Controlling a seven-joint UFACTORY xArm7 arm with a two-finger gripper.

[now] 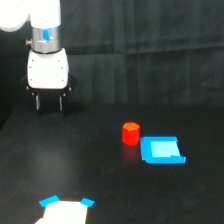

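Note:
At the upper left hangs my gripper [49, 103], its two dark fingers pointing down and spread well apart. Nothing shows between them, so it stands open. A small red block [131, 133] with a roughly six-sided outline rests on the dark table, to the right of the gripper and apart from it. Close by on the right lies a pale square [164, 149] edged with bright blue.
A white sheet [65, 213] with blue corner pieces is cut off by the bottom edge. The dark table [100, 170] looks clear in the middle. A black curtain [150, 50] closes off the back.

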